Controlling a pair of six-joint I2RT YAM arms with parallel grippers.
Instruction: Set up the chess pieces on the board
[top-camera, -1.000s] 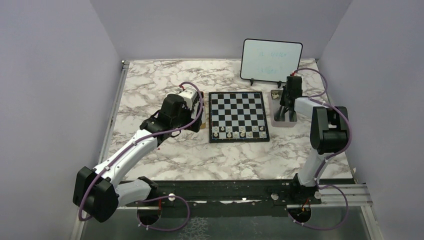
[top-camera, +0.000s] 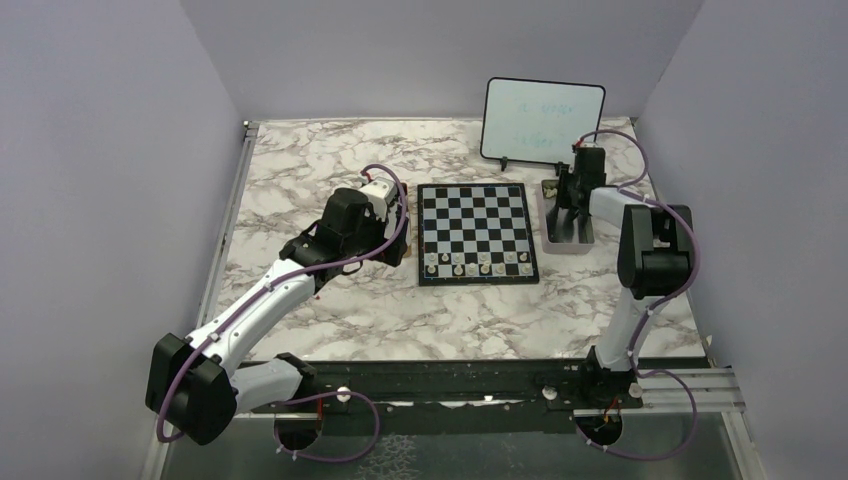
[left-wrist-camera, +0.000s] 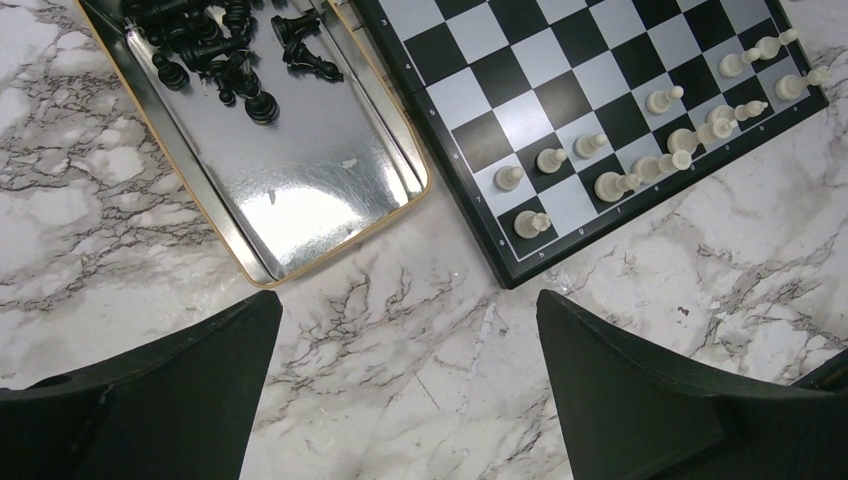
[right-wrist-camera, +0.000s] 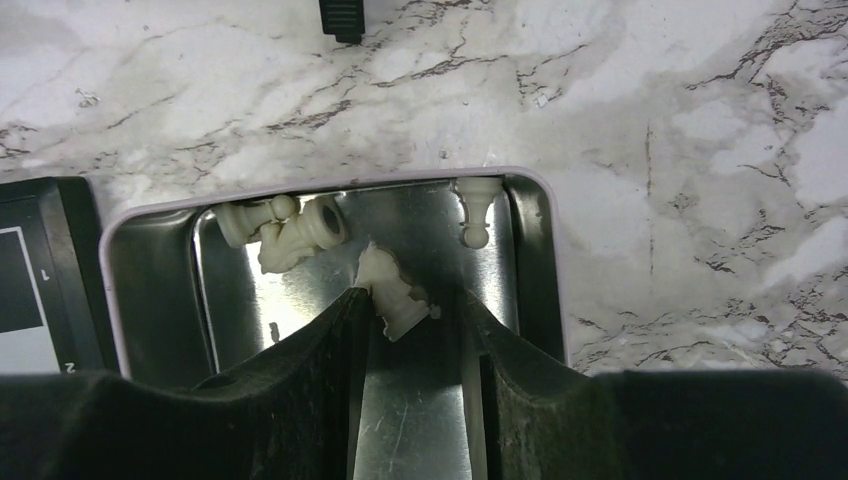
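The chessboard (top-camera: 478, 225) lies mid-table, with several white pieces (top-camera: 484, 268) upright along its near side. Over the right-hand metal tray (top-camera: 567, 247) hangs my right gripper, its fingers part open. A white knight-like piece (right-wrist-camera: 385, 282) lies tilted in that tray by the left fingertip; I cannot tell whether they touch. At the tray's far wall are two white pieces (right-wrist-camera: 292, 238) lying together and a white pawn (right-wrist-camera: 477, 212) in the corner. My left gripper is wide open above bare table, nothing between its fingers. Black pieces (left-wrist-camera: 215, 50) lie heaped in the left tray (left-wrist-camera: 330, 235).
A whiteboard (top-camera: 543, 120) on small feet stands behind the right tray, one foot (right-wrist-camera: 343, 20) close to its far edge. Marble table (top-camera: 440, 330) in front of the board is clear. The left arm covers most of the left tray from above.
My right gripper has shifted slightly away from me, toward the far end of the right tray. The left arm and the pieces on the board have stayed still.
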